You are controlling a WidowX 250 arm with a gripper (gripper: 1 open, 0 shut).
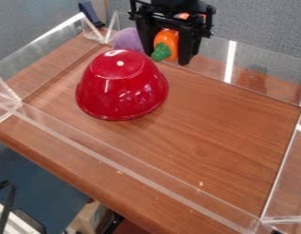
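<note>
My black gripper (171, 37) hangs at the top centre, over the back of the wooden surface, shut on an orange carrot (166, 44) with a green tip pointing down-left. A glossy red bowl (121, 87), upside down, rests on the wooden surface below and left of it. A purple object (125, 39) sits at the back behind the bowl, partly hidden by the gripper.
Clear plastic walls (282, 174) enclose the wooden surface (208, 146). The right half and the front of the surface are free.
</note>
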